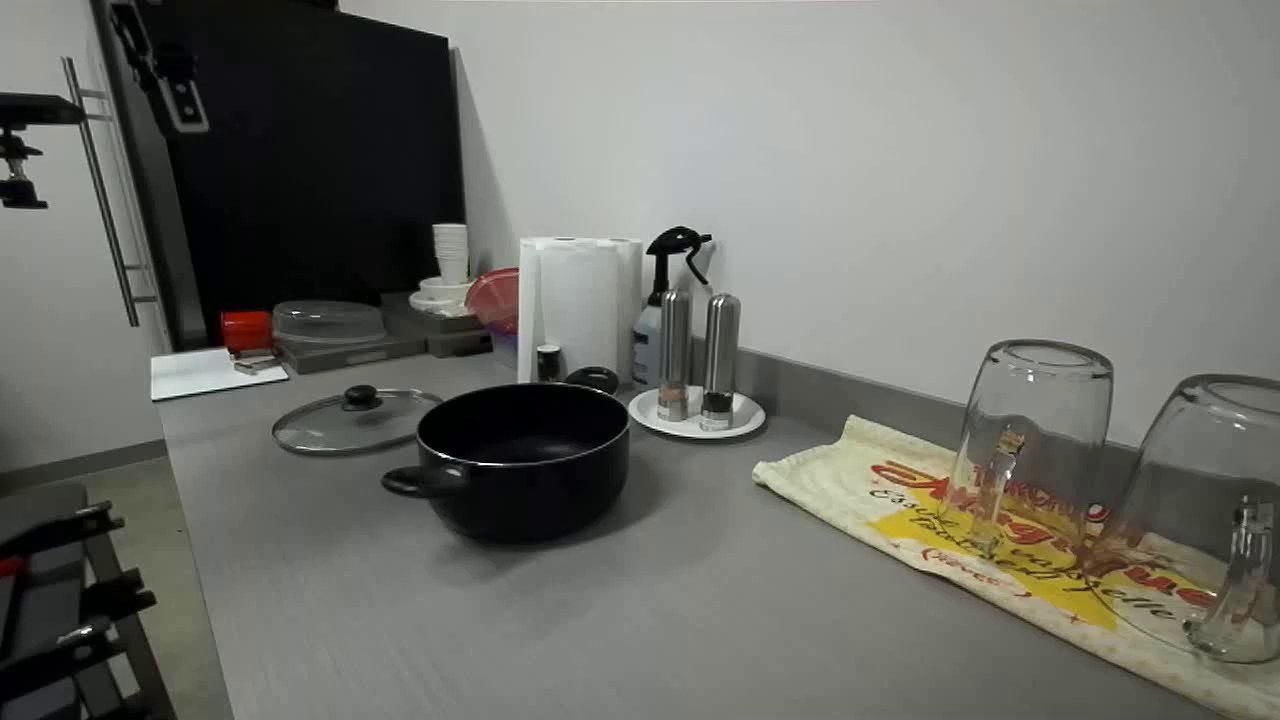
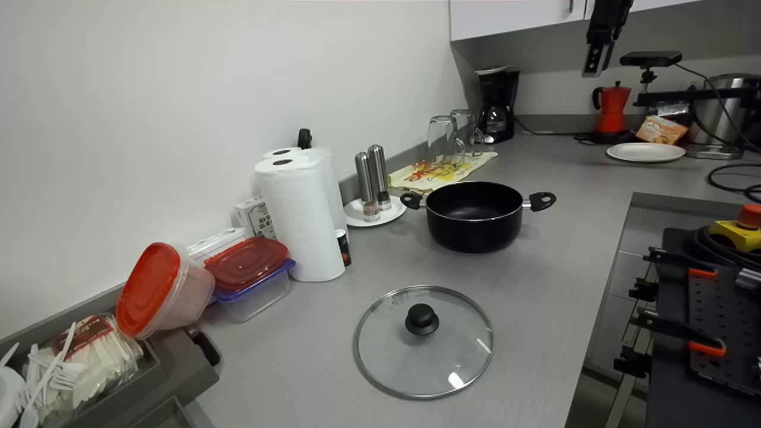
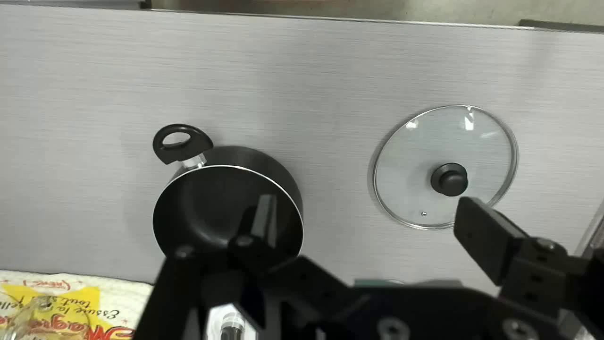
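A black two-handled pot (image 1: 528, 498) stands uncovered on the grey counter; its inside looks empty. Apart from it lies a round glass lid (image 2: 399, 356) with a steel rim and a black knob (image 2: 421, 318) facing up. My gripper is open, its two fingers spread wide and nothing between them. In the wrist view one finger overlaps the pot (image 3: 198, 207) and the other the edge of the lid (image 3: 419, 141). Both exterior views show the gripper (image 2: 592, 71) high above the counter, well clear of pot and lid.
Two grinders (image 2: 374, 178) on a white plate (image 1: 750, 418) and paper towels (image 1: 582, 300) stand along the wall. Upside-down glass mugs (image 1: 1038, 420) rest on a printed cloth (image 1: 840, 468). Food containers (image 2: 246, 278) sit beyond the lid. Bare counter (image 3: 317, 85) lies along the front edge.
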